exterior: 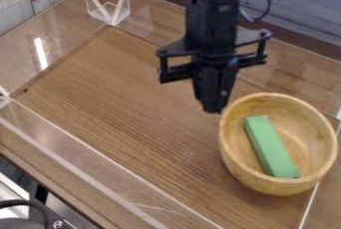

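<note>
My black gripper (213, 82) hangs over the middle of the wooden table, above and to the left of a tan bowl (306, 138); whether its fingers are open or shut is hard to tell. A green block (268, 146) lies in the bowl at the right.
A clear V-shaped plastic piece (110, 4) stands at the back left. The left and front of the wooden table (114, 133) are otherwise clear. A black cable lies at the lower left edge.
</note>
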